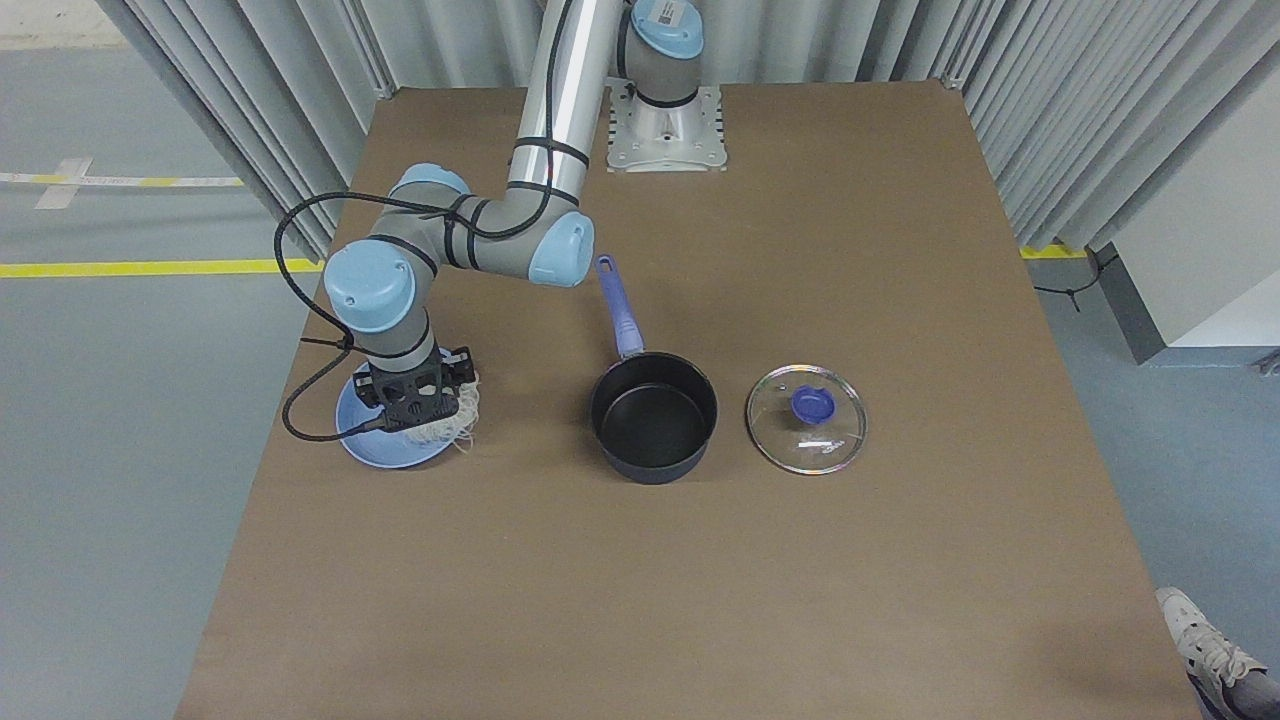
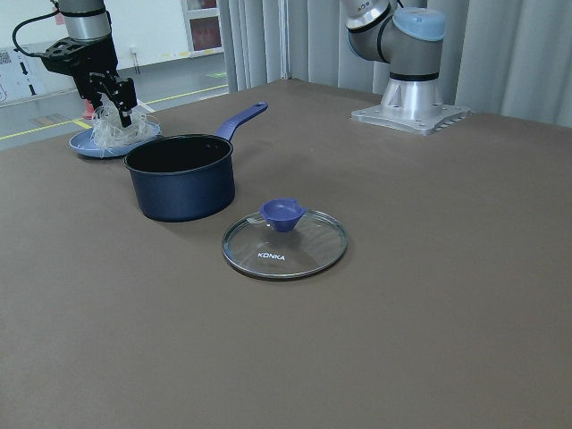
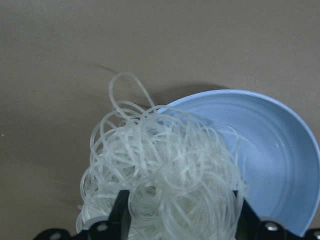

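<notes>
A tangle of white translucent noodles (image 3: 160,170) rests on a light blue plate (image 3: 277,155), spilling over its rim at one side. My gripper is down in that pile, its two black fingers on either side of the strands; in the left view the gripper (image 2: 112,103) sits right over the plate. Whether the fingers have closed on the noodles is hard to tell. A dark saucepan (image 1: 651,426) with a blue handle (image 1: 618,306) stands beside the plate, and a glass lid (image 1: 780,426) with a blue knob lies to its right.
The brown table (image 1: 672,600) is clear in front and to the right. The robot's base (image 1: 667,150) is at the back. A person's shoe shows off the table's front right.
</notes>
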